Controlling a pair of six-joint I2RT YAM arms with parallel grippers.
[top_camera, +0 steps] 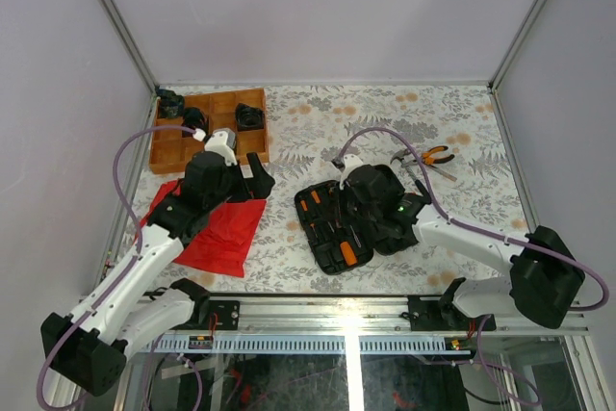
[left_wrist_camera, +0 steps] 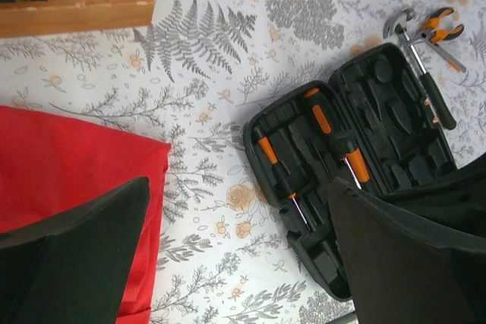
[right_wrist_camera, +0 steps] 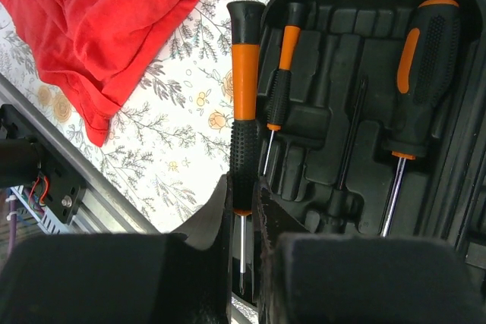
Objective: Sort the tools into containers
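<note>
An orange-and-black screwdriver (right_wrist_camera: pixel 244 81) stands out in the right wrist view, with my right gripper shut on the lower end of its handle. It is seen along the left side of the open black tool case (right_wrist_camera: pixel 364 58). A small screwdriver (right_wrist_camera: pixel 282 73) and a large screwdriver (right_wrist_camera: pixel 429 73) lie in the case's slots. My left gripper is open and empty, left of the case. At the right lie a hammer (left_wrist_camera: pixel 437 100) and orange-handled pliers (left_wrist_camera: pixel 442 26). A wooden compartment tray (top_camera: pixel 221 103) stands at the back left.
A crumpled red cloth (top_camera: pixel 226 238) lies in front of the wooden tray. Dark objects (top_camera: pixel 249 116) sit in some of its compartments. The patterned tabletop (top_camera: pixel 318 132) is clear across the back middle. My right arm reaches over the case's right half.
</note>
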